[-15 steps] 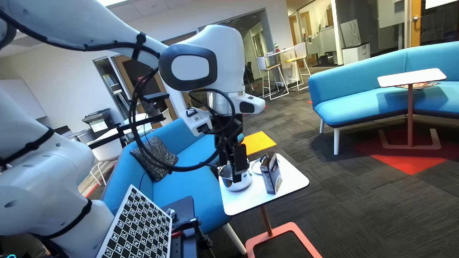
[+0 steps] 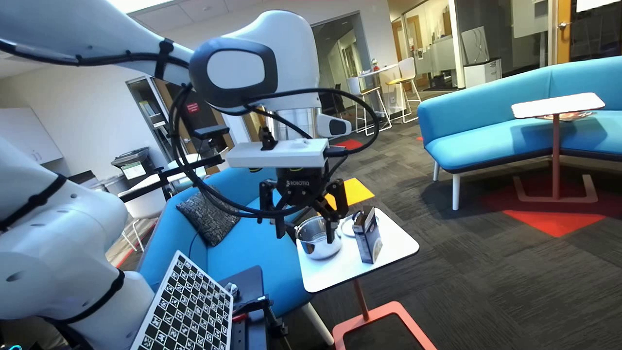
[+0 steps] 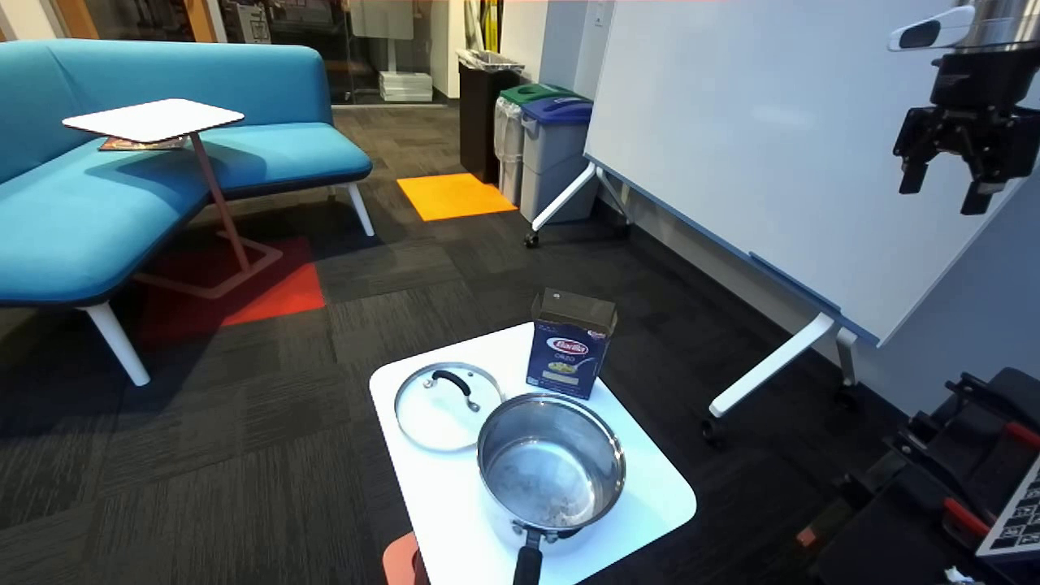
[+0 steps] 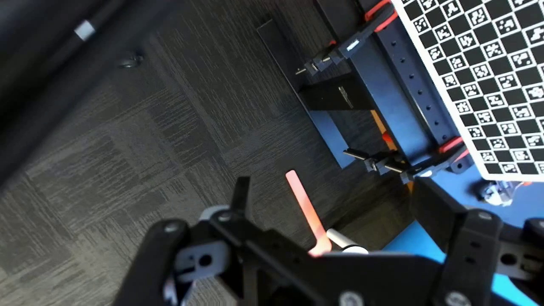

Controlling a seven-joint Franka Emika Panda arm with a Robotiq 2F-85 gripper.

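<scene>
My gripper [image 3: 946, 197] hangs in the air with its fingers spread and nothing between them; the whiteboard is behind it in exterior view 2. In the wrist view, the gripper points down over dark carpet. A steel pot [image 3: 552, 463] with a black handle stands uncovered on the small white table [image 3: 444, 502]. Beside it lies its glass lid [image 3: 439, 418], flat on the tabletop. A blue Barilla orzo box [image 3: 568, 361] stands upright behind the pot. Exterior view 1 shows the gripper [image 2: 304, 236] overlapping the pot [image 2: 319, 239] in the image, clear of the table.
A checkered calibration board [image 2: 185, 309] is mounted near the arm's base, beside a blue couch [image 2: 250, 251]. Black clamps [image 4: 380, 163] hold the mount's edge. Open carpet [image 2: 466, 280] lies right of the table.
The arm has drawn up and left in exterior view 1, and the wrist has turned so both fingers now show apart. Pot, lid and box have not moved.
</scene>
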